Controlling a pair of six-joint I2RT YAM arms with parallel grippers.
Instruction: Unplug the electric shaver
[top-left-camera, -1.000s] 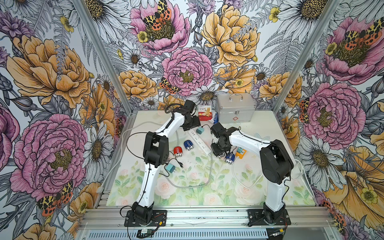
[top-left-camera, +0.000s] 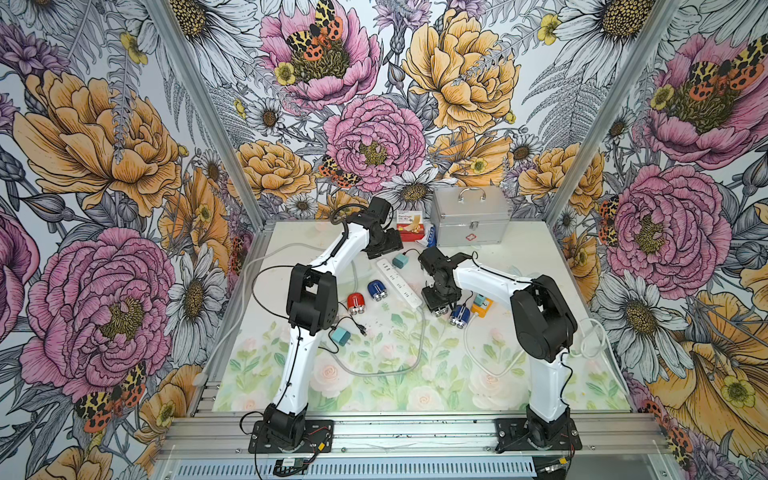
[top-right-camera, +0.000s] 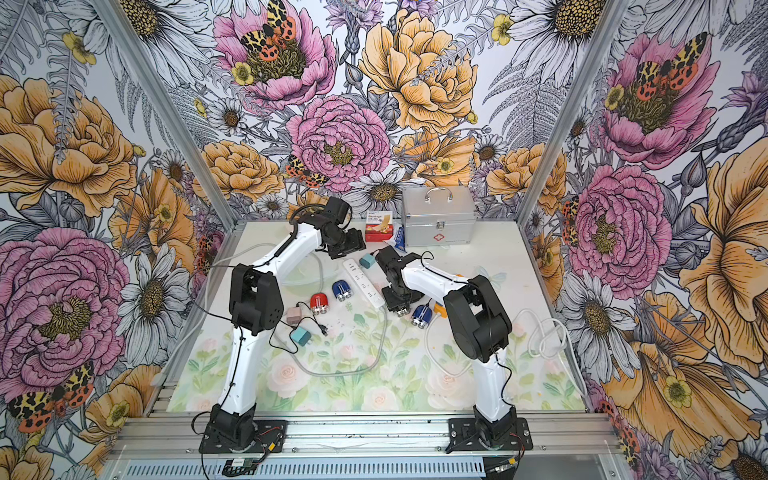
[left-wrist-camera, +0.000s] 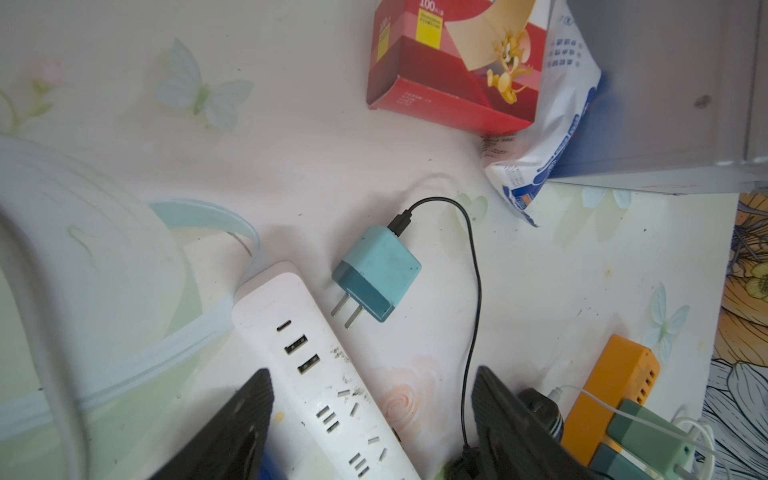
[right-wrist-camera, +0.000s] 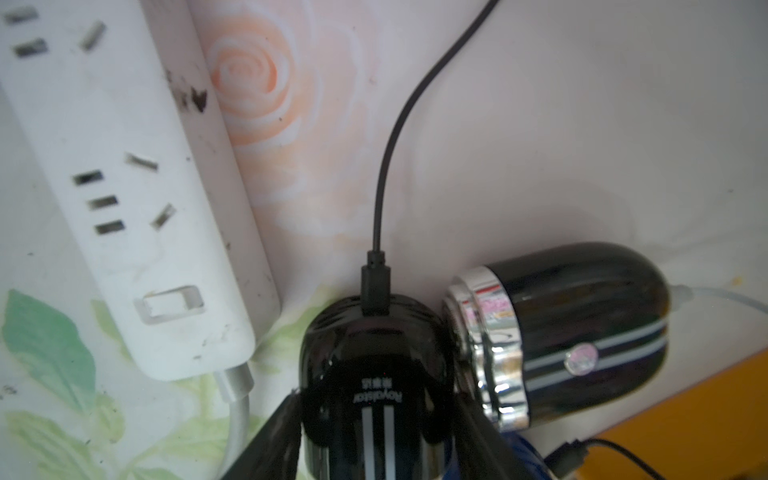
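A black shaver (right-wrist-camera: 376, 344) with silver stripes lies near the switch end of the white power strip (right-wrist-camera: 172, 208). Its cable plug (right-wrist-camera: 376, 284) sits in the shaver's end. My right gripper is part open around the shaver, one finger at each side; whether they touch it, I cannot tell. In the left wrist view, a black cable runs up to a teal charger (left-wrist-camera: 380, 268), whose bare prongs are out of the strip's sockets. My left gripper stands open over the strip and charger, holding nothing.
A second black shaver (right-wrist-camera: 596, 332) lies against the first, with blue and orange things close by. Red (top-left-camera: 356, 303) and blue (top-left-camera: 377, 289) shavers lie left of the strip. A red box (left-wrist-camera: 456, 72) and metal case (top-left-camera: 470, 220) stand behind.
My right arm has shifted slightly to the left, its elbow most visibly. The left arm has barely moved, and the objects on the table look unchanged.
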